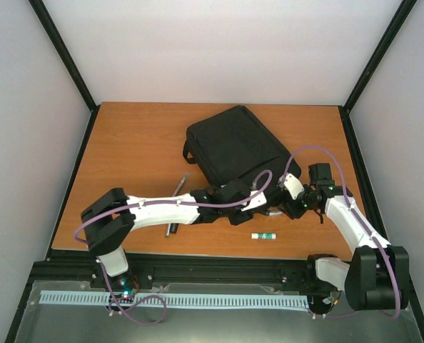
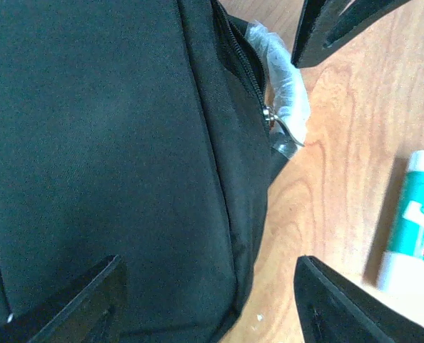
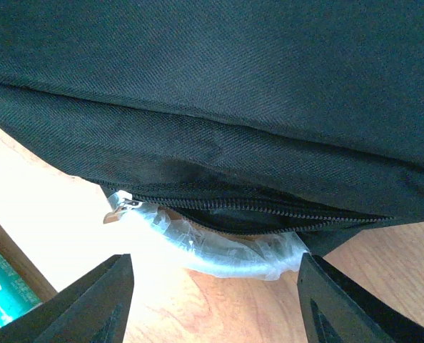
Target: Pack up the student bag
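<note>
A black bag (image 1: 233, 143) lies on the table, with its zipped front edge (image 2: 248, 71) and a clear crinkled plastic item (image 3: 226, 254) at that zipper in both wrist views. My left gripper hovers over the bag's front corner, its fingers apart. My right gripper is above the zipper and plastic, also open, with nothing held between its fingers. A glue stick (image 1: 263, 236) lies in front, seen green and white in the left wrist view.
Pens (image 1: 175, 193) lie left of the bag, partly under my left arm. The wooden table (image 1: 126, 136) is clear at back left.
</note>
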